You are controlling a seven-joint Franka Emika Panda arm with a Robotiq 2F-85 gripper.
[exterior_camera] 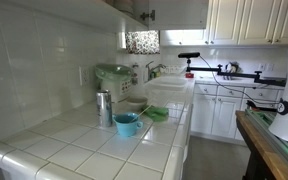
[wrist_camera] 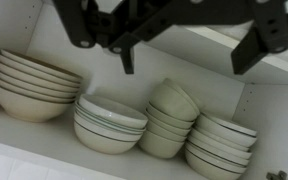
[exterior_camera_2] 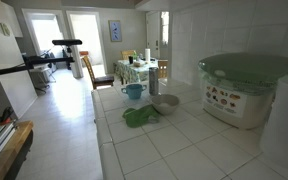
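Note:
In the wrist view my gripper reaches down from the top of the picture, its dark fingers (wrist_camera: 127,58) spread wide with nothing between them. Beyond it, several stacks of bowls stand on a white cupboard shelf: a cream stack (wrist_camera: 34,88) at left, a white stack with dark and green rims (wrist_camera: 109,122), a plain cream stack (wrist_camera: 167,118), and a white dark-rimmed stack (wrist_camera: 220,148) at right. The fingers appear apart from all of them. In neither exterior view does the gripper show.
On the tiled counter (exterior_camera: 74,150) stand a blue cup (exterior_camera: 128,125), a silver canister (exterior_camera: 105,109), a green cloth (exterior_camera_2: 141,116), a bowl (exterior_camera_2: 165,103) and a green-lidded container (exterior_camera_2: 239,90). An upper shelf (wrist_camera: 209,48) edge runs behind the fingers. Bare counter lies in front of the cup.

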